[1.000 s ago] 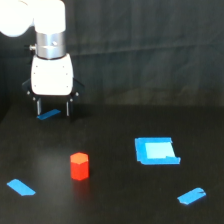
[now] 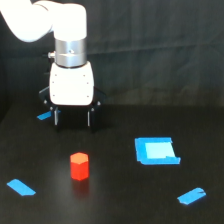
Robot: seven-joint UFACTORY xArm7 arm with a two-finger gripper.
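Note:
A small red block (image 2: pixel 79 166) stands on the dark table, left of the middle. My gripper (image 2: pixel 73 118) hangs under the white arm at the upper left, its fingers well apart and nothing between them. In the image it is above the block and slightly to its left, with a clear gap between the two. To the right lies a white square (image 2: pixel 159 150) framed by blue tape (image 2: pixel 140 145); no object rests on it.
Blue tape strips lie at the lower left (image 2: pixel 20 187), lower right (image 2: pixel 191 196) and near the arm (image 2: pixel 44 116). A dark curtain (image 2: pixel 160 50) hangs behind the table. Between block and square the surface is bare.
The arm and gripper have shifted to the right and somewhat lower in the image. Block, square and tape are where they were; the fingers are still apart.

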